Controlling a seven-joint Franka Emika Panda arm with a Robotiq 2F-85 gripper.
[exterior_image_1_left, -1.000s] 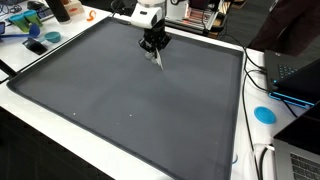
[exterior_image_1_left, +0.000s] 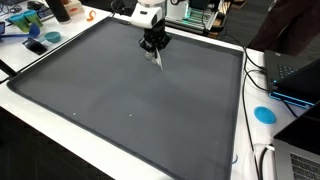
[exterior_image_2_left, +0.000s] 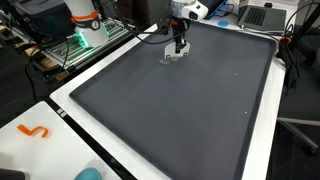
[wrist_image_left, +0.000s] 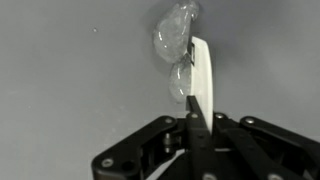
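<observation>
My gripper is shut on a thin white card-like piece (wrist_image_left: 202, 78), which stands out from between the fingertips in the wrist view. Exterior view 2 has the same white piece (exterior_image_2_left: 178, 53) under the gripper (exterior_image_2_left: 181, 43), low over the grey board. A clear, crinkled plastic thing (wrist_image_left: 174, 34) lies on the board beside the white piece and is partly covered by it. From exterior view 1, the gripper (exterior_image_1_left: 156, 52) is near the board's far edge, with the white piece showing as a narrow sliver.
Most of the grey board (exterior_image_1_left: 120, 95) is bare. A blue round lid (exterior_image_1_left: 265, 115) and laptops lie off its right side in exterior view 1. An orange item (exterior_image_2_left: 33, 130) rests on the white table in exterior view 2.
</observation>
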